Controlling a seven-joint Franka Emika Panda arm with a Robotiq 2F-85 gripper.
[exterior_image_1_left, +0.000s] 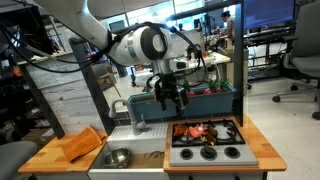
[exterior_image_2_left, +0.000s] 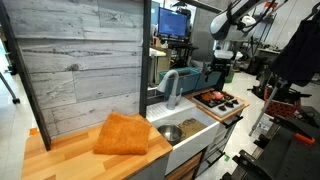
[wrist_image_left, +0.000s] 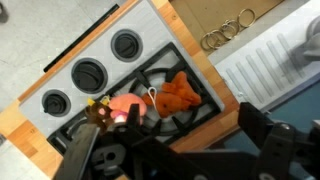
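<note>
Several soft toys lie on the black stove grate. In the wrist view they are an orange plush (wrist_image_left: 176, 98), a pink one (wrist_image_left: 124, 104) beside it and a brown one (wrist_image_left: 98, 112) toward the knobs. The stove (exterior_image_1_left: 212, 154) has a silver front with knobs. My gripper (exterior_image_1_left: 172, 102) hangs above the stove and drainboard area, pointing down and clear of the toys. Its dark fingers (wrist_image_left: 100, 148) stand apart along the bottom of the wrist view, open with nothing between them.
Left of the stove is a sink with a metal bowl (exterior_image_1_left: 118, 158) and a tall faucet (exterior_image_1_left: 135, 118). An orange towel (exterior_image_2_left: 122, 134) lies on the wooden counter. Behind the stove runs a teal shelf box (exterior_image_1_left: 208, 103). Metal rings (wrist_image_left: 226, 30) sit by the drainboard.
</note>
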